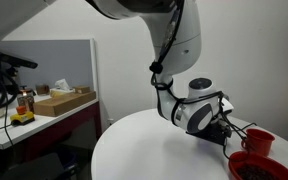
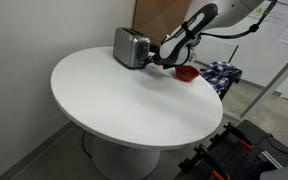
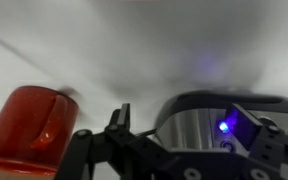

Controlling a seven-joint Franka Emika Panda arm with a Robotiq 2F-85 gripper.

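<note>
In the wrist view, a toaster (image 3: 184,107) with a shiny rounded edge lies under my gripper. The gripper's dark fingers stand apart, with part of the toaster showing between them, and no held object is visible. A blue light shows on the toaster's metal. From exterior view 2, the silver and black toaster (image 2: 129,47) stands upright at the table's far edge, with my gripper (image 2: 155,62) close to its right end. Whether they touch is unclear. My arm largely hides the toaster in exterior view 1.
A red mug (image 1: 257,141) and a red bowl (image 1: 252,158) with dark contents stand right of the arm. The mug (image 3: 29,125) is at the wrist view's left. Much of the round white table (image 2: 119,95) is bare. A checked cloth (image 2: 219,77) lies beyond.
</note>
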